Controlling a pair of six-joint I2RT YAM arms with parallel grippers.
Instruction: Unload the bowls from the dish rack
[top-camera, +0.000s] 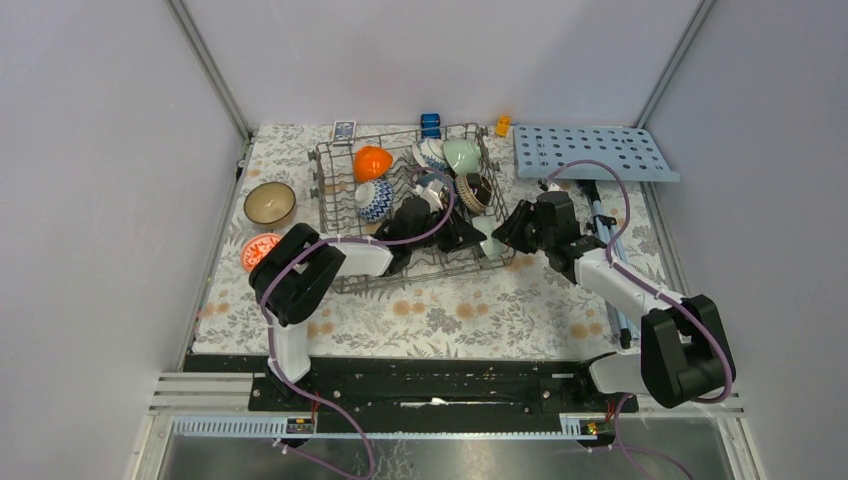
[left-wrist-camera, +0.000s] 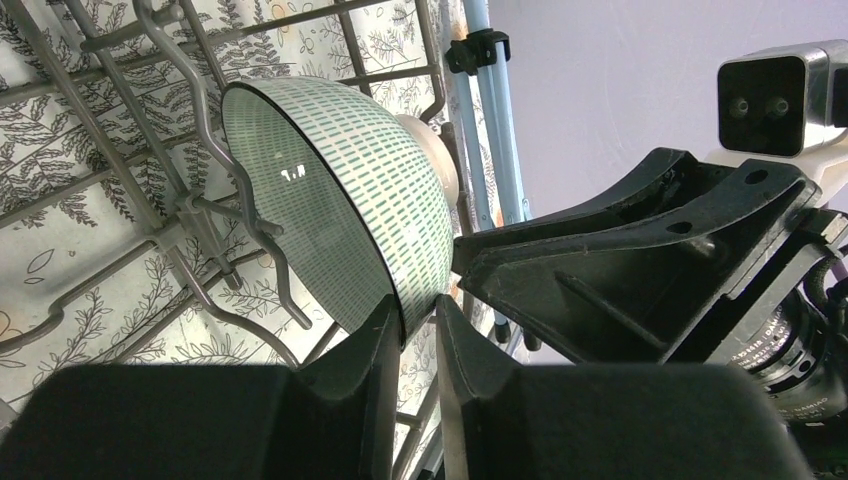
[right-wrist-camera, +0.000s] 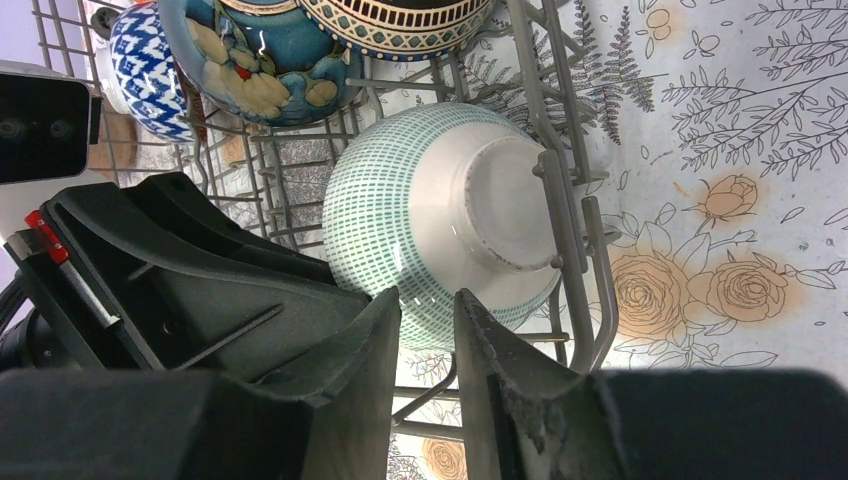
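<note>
A green-checked white bowl (top-camera: 488, 237) (left-wrist-camera: 395, 190) (right-wrist-camera: 380, 195) stands on its side at the rack's front right. My left gripper (top-camera: 466, 238) has its fingertips at the bowl's near rim, a narrow gap between them with the rim there. My right gripper (top-camera: 505, 240) is at the bowl's other side, its fingertips close together against the bowl's wall; whether the rim is between them is hidden. The wire dish rack (top-camera: 335, 145) also holds an orange bowl (top-camera: 373, 163), a zigzag bowl (top-camera: 373, 200), a mint bowl (top-camera: 462, 155) and several patterned bowls (top-camera: 472, 192).
A tan bowl (top-camera: 269, 204) and an orange-patterned dish (top-camera: 259, 250) lie left of the rack. A perforated blue board (top-camera: 590, 150) and pale blue bars stand at the right. The front of the table is clear.
</note>
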